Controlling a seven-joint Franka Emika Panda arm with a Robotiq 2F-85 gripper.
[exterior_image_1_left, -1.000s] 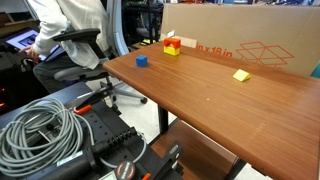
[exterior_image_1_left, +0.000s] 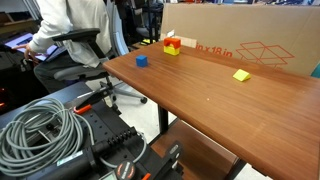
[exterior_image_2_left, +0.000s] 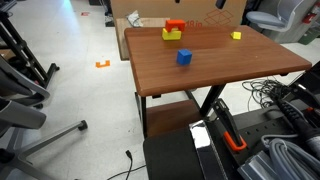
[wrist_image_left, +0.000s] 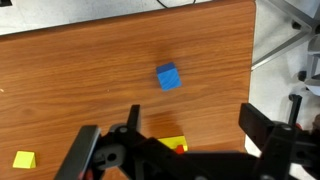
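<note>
In the wrist view a small blue block (wrist_image_left: 168, 76) lies on the brown table, in front of my gripper. The dark fingers stand wide apart with nothing between them. Near the lower middle, a yellow block (wrist_image_left: 173, 142) shows with a bit of red, partly hidden by the gripper. Exterior view 1 shows it as a red block (exterior_image_1_left: 172, 41) resting on a yellow block (exterior_image_1_left: 171, 50). A separate yellow block (exterior_image_1_left: 241, 75) lies alone, farther along the table. The same blue block (exterior_image_2_left: 184, 57) sits near a table edge in exterior view 2.
A cardboard panel (exterior_image_1_left: 245, 36) stands along the table's back edge. Bare tabletop (exterior_image_1_left: 210, 92) lies between the blue block and the lone yellow one. Coiled grey cable (exterior_image_1_left: 42, 138) and dark equipment are beside the table.
The blocks lie where they were. No clear change shows on the table in exterior view 1.
</note>
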